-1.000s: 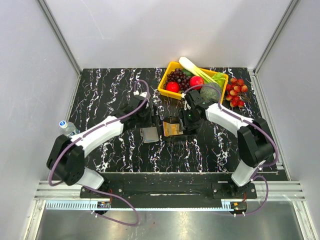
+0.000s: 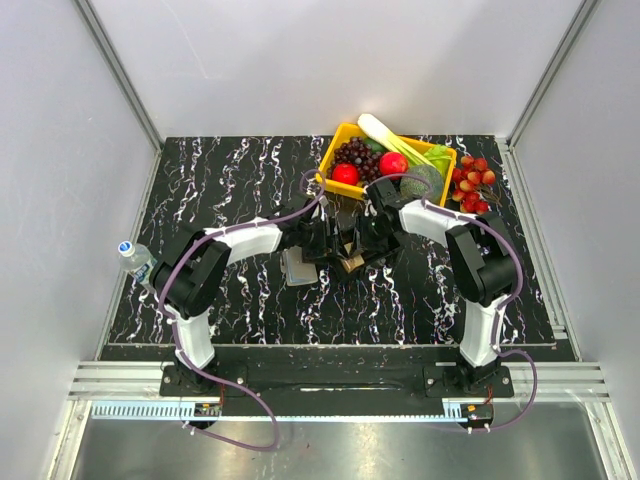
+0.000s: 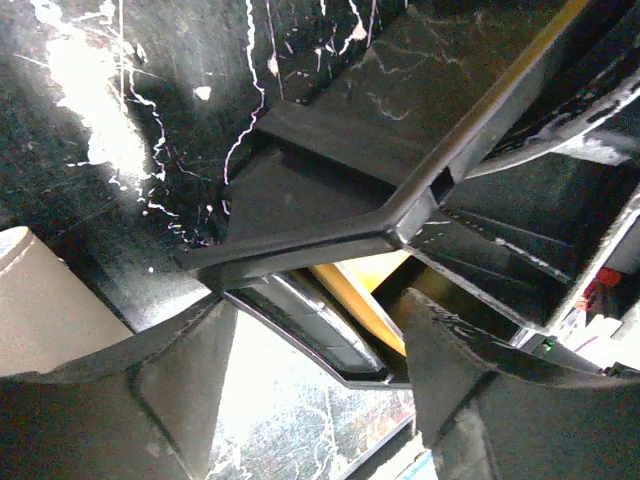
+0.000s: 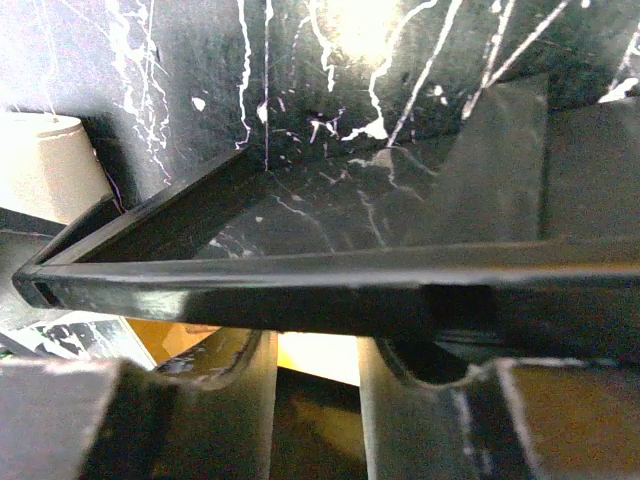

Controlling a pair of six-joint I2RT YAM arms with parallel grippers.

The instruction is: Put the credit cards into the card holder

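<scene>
The black card holder [image 2: 345, 272] sits mid-table under both grippers, which hide much of it in the top view. A gold card [image 2: 354, 264] shows inside it. In the left wrist view, the holder's black rim [image 3: 300, 245] and the gold card [image 3: 362, 305] lie in front of my left gripper, whose fingers are apart. My right gripper is also open, by a narrower gap, close against the holder's bar [image 4: 300, 297]. Part of the gold card [image 4: 318, 357] shows through that gap; no grip on it is visible.
A pale flat stack [image 2: 299, 270] lies left of the holder. Behind stands a yellow crate [image 2: 325, 183] of produce, with grapes [image 2: 474, 185] to its right. A bottle [image 2: 137, 262] is at far left. A pale cylinder [image 3: 55, 315] appears in the wrist views. The front table is clear.
My left gripper has moved right and forward, from over the pale stack to the holder. The right has shifted slightly. The gold card and holder now look turned and more covered.
</scene>
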